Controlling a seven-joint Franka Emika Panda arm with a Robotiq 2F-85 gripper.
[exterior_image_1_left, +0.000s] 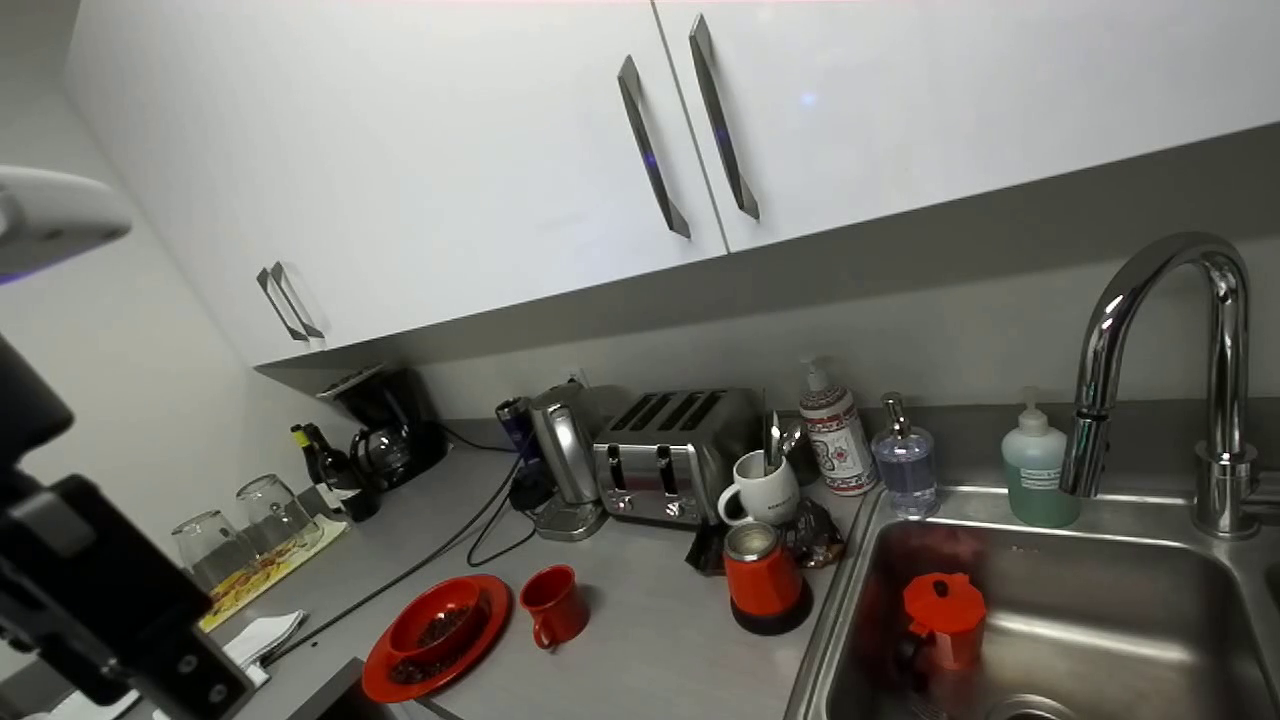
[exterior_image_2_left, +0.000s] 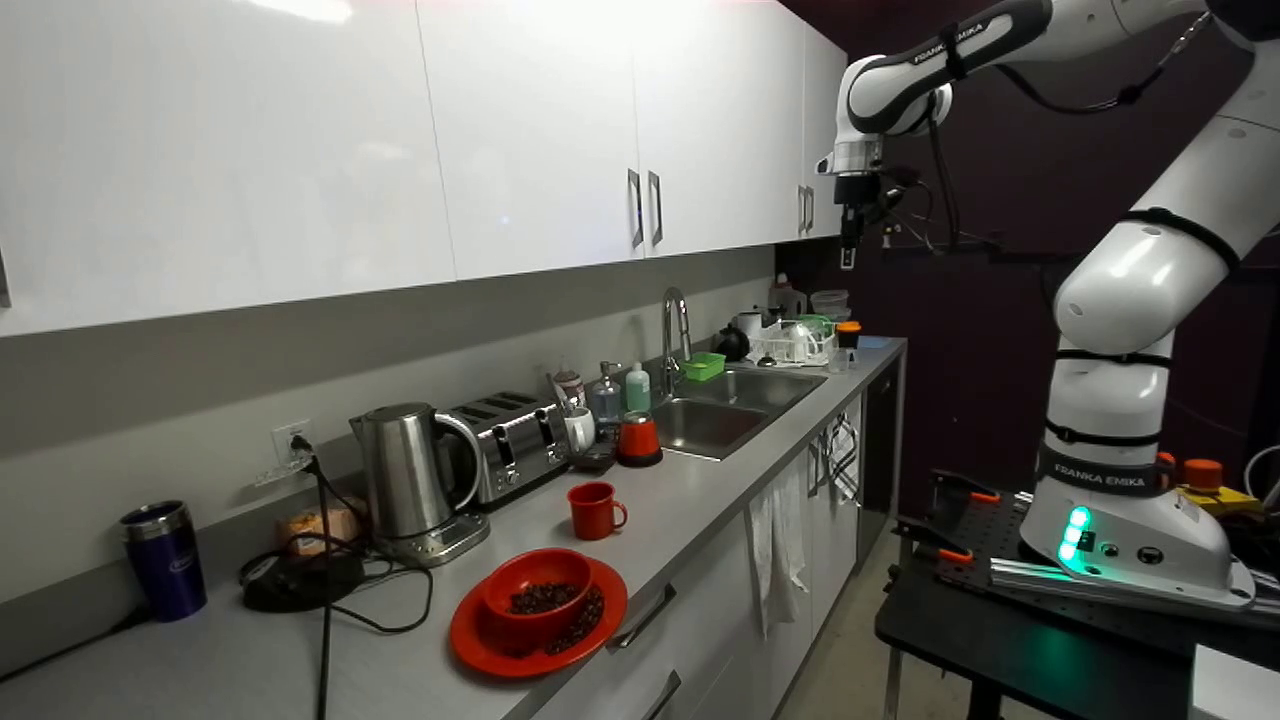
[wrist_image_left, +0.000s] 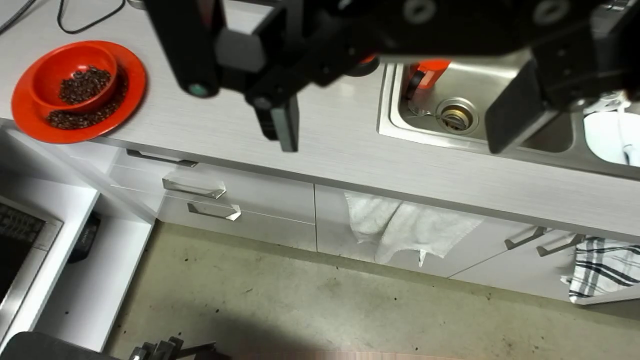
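My gripper is open in the wrist view, its two fingers wide apart with nothing between them. It hangs high, clear of the counter, as the second exterior view shows. A red bowl (exterior_image_1_left: 428, 616) with dark beans in it stands on a red plate (exterior_image_1_left: 489, 648), where more beans lie. The red mug (exterior_image_1_left: 554, 604) sits beside the plate. Near the sink's left edge stands a red container (exterior_image_1_left: 763, 580) with a dark base and metal rim. Inside the sink (exterior_image_1_left: 1086, 564) is a red lidded pot (exterior_image_1_left: 954, 624), its dark handle partly visible.
Along the wall are a kettle (exterior_image_2_left: 402, 480), a toaster (exterior_image_2_left: 510, 438), a white mug (exterior_image_1_left: 764, 490) with utensils, and soap bottles (exterior_image_1_left: 903, 462). The faucet (exterior_image_1_left: 1224, 360) arches over the sink. Black cables cross the counter. Bare counter (exterior_image_1_left: 672, 600) lies between the red mug and red container.
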